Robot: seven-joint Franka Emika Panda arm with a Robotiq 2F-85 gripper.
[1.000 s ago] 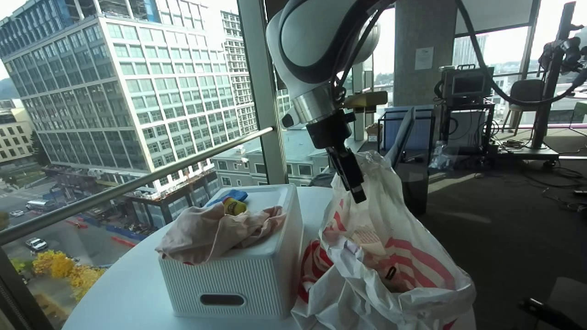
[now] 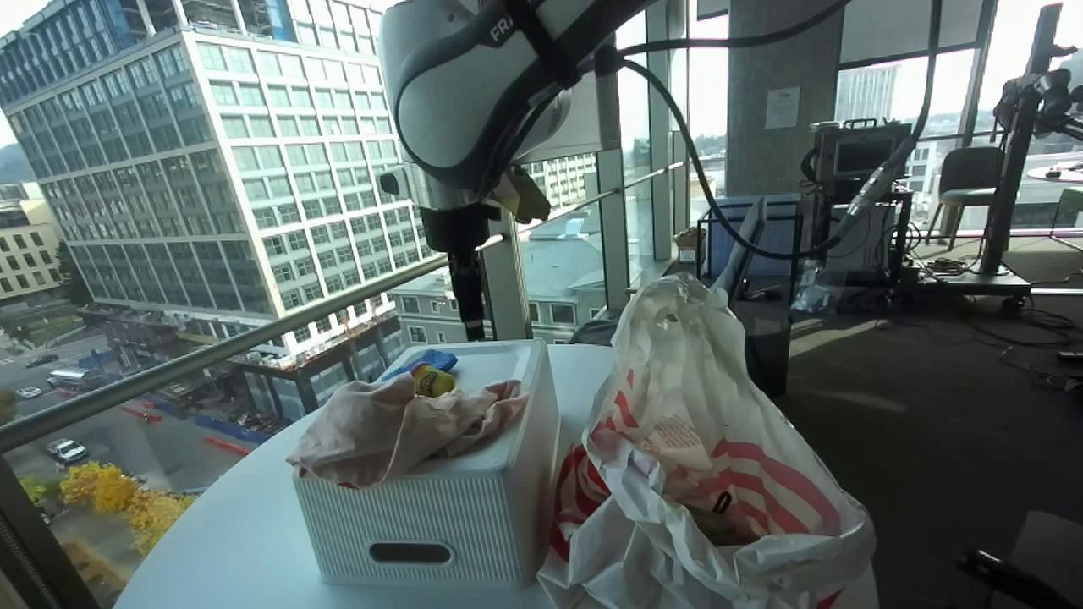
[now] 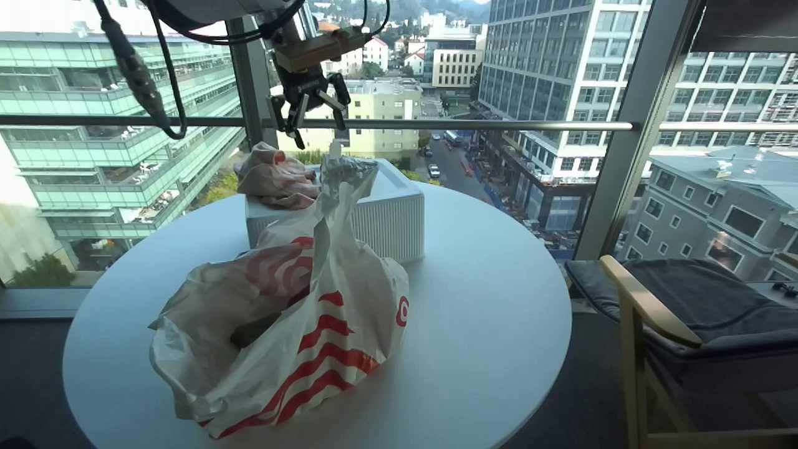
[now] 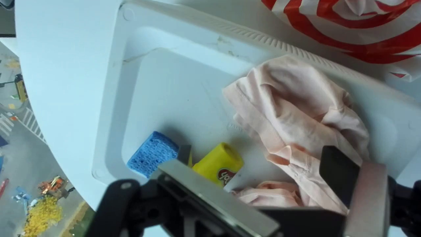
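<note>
On top of a white ribbed box [image 2: 426, 518] lie a pink cloth [image 4: 292, 106], a yellow Play-Doh can [image 4: 219, 163] and a blue sponge [image 4: 153, 154]. The can rests on its side between sponge and cloth. My gripper [image 3: 318, 135] hangs over the box, its fingers spread wide with nothing held. Seen from the wrist, one fingertip overlaps the gap between sponge and can, while the other covers part of the cloth. A white plastic bag with red stripes [image 2: 700, 447] stands beside the box, its mouth open and some dark and pale items inside.
The round white table [image 3: 486, 322] has free room to the right of the box and bag. Window glass with a metal rail [image 2: 233, 340] runs behind it. A grey chair [image 3: 673, 299] stands off to the right.
My arm has swung left in the first exterior view, from over the bag to over the box, and the gripper now points more straight down. Cloth, can and sponge look unmoved.
</note>
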